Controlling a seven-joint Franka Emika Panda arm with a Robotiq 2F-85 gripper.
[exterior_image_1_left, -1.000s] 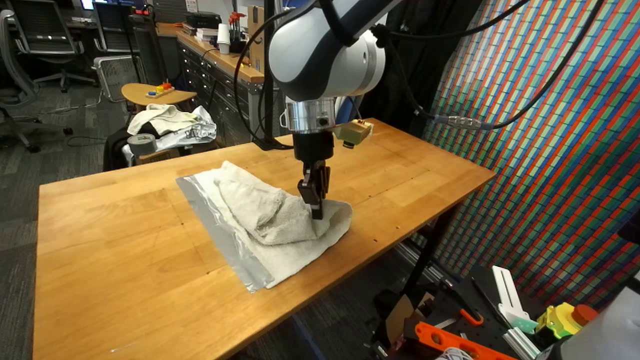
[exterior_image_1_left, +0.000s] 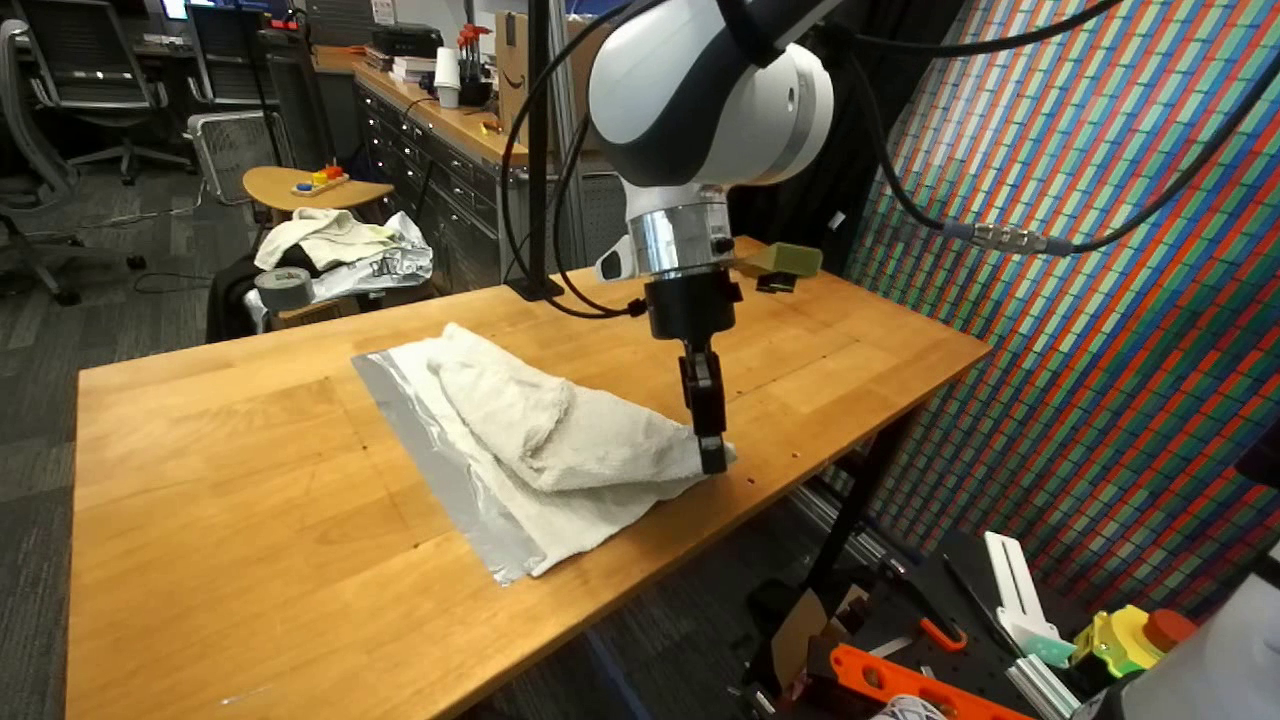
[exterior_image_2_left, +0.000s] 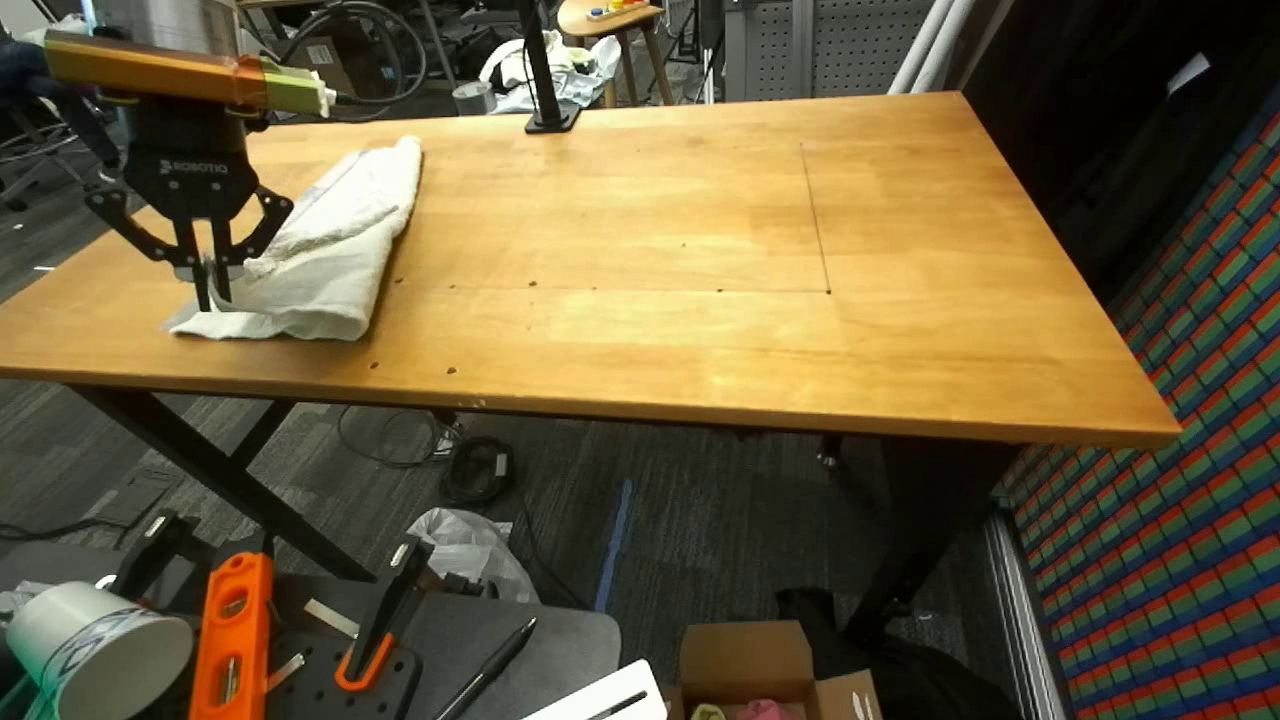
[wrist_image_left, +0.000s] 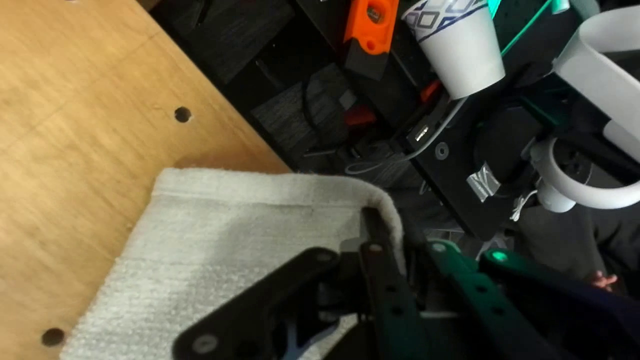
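A folded white towel (exterior_image_1_left: 546, 426) lies on the wooden table, partly over a strip of silver sheet (exterior_image_1_left: 444, 468). My gripper (exterior_image_1_left: 713, 462) is low at the towel's right end, close above the tabletop. Seen from the other side, the gripper (exterior_image_2_left: 212, 294) is shut on an edge of the towel (exterior_image_2_left: 348, 228). In the wrist view the towel's hemmed edge (wrist_image_left: 264, 189) curls round the tip of one finger (wrist_image_left: 378, 225) and passes between the fingers. How much cloth is pinched is hidden.
Past the gripper is the front edge of the wooden table (exterior_image_2_left: 672, 414). Most of the table is clear. A black post (exterior_image_2_left: 549, 114) stands at its far edge. Off the table, a side surface holds a paper cup (wrist_image_left: 459, 45) and an orange level (exterior_image_2_left: 230, 636).
My gripper has moved right and towards the table's front edge. The towel's right end is drawn out with it, stretched flatter to a point. The silver strip has stayed put.
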